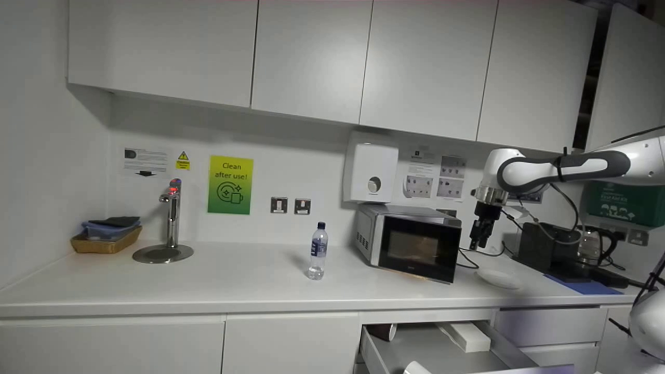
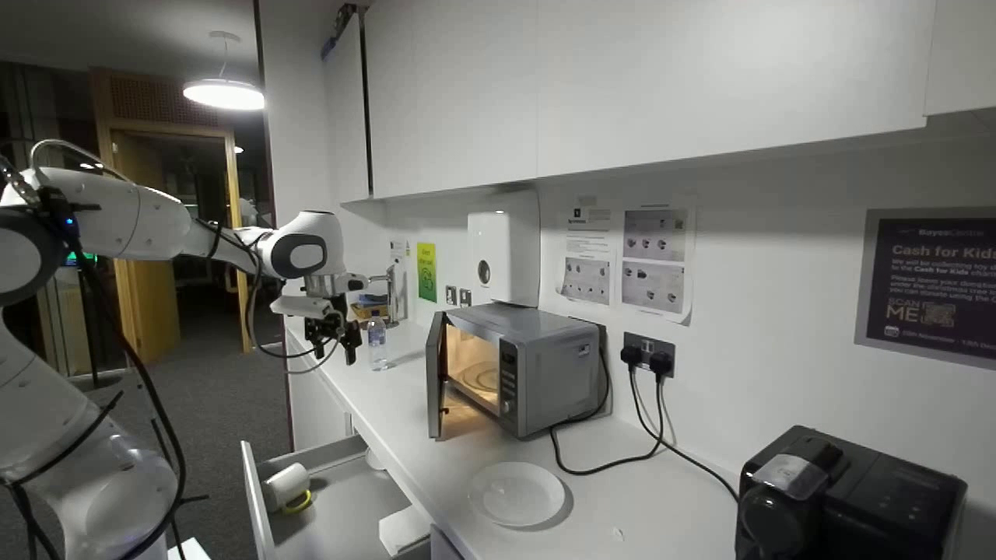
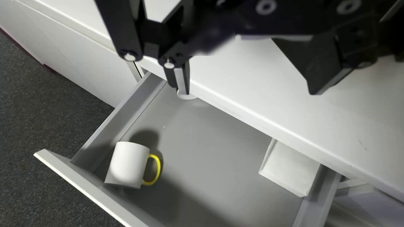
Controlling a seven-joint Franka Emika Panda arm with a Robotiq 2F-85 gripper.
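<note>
My gripper is open, its two fingers wide apart with nothing between them. It hangs above the counter's front edge and the pulled-out drawer, as the wrist view shows. A white mug [image 3: 127,163] with a yellow handle lies on its side in the drawer's front left corner. Across the drawer [image 3: 206,151], by the counter, sits a white box [image 3: 290,166]. The microwave [image 2: 551,364] stands on the counter with its door open and its inside lit. A white plate [image 2: 516,493] lies on the counter to its right.
An upright water bottle [image 1: 317,251] stands left of the microwave. A black coffee machine [image 2: 845,499] occupies the counter's right end. The tap [image 1: 174,212] and a basket [image 1: 107,238] are far left. Between tap and bottle the counter is clear.
</note>
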